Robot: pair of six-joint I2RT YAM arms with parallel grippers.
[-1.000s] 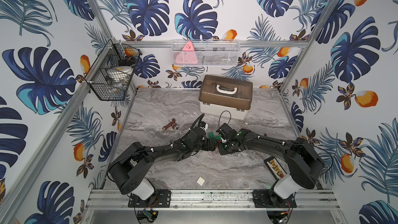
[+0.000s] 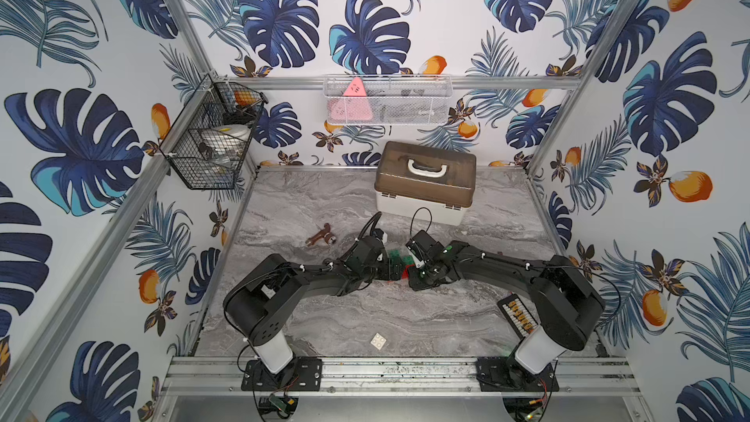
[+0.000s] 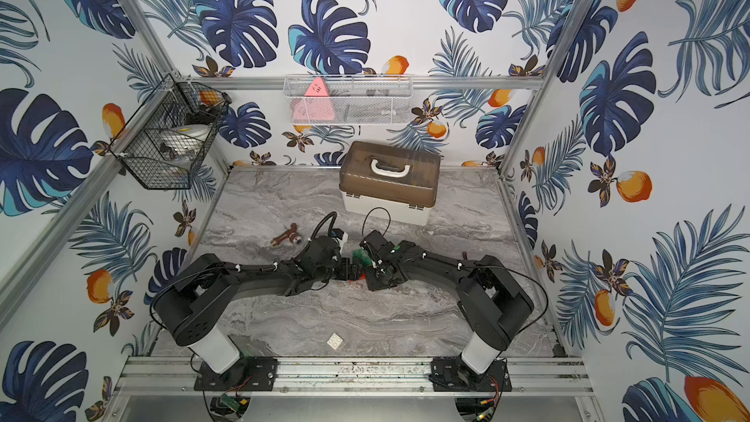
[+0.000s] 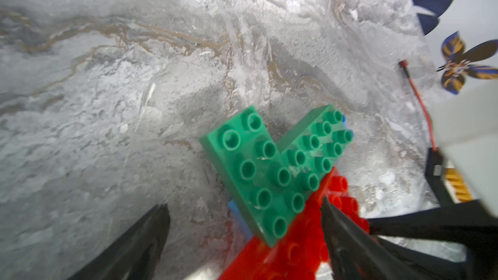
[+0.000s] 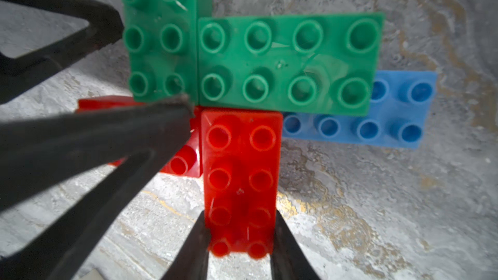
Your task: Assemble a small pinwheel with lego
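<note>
Green bricks [image 5: 290, 64], red bricks [image 5: 241, 176] and a blue brick [image 5: 399, 109] meet in one pinwheel-like cluster at mid-table. In the right wrist view, my right gripper is shut on the outer end of the upright red brick. My left gripper stands part open; its fingers [image 5: 166, 119] reach across the cluster's left side, one of them over the corner where green and red meet. From the left wrist view, a green brick and red pieces lie between and beside those spread fingers. Most of the lower layer is hidden.
A brown-lidded toolbox [image 2: 424, 179] stands behind the arms. A brown toy [image 2: 321, 235] lies at left, a small pale square [image 2: 378, 340] near the front edge, and a black tray [image 2: 518, 315] by the right arm's base. Open table surrounds the cluster.
My left gripper has shifted slightly left, with its elbow raised and swung inward. The right gripper has also drifted a little left.
</note>
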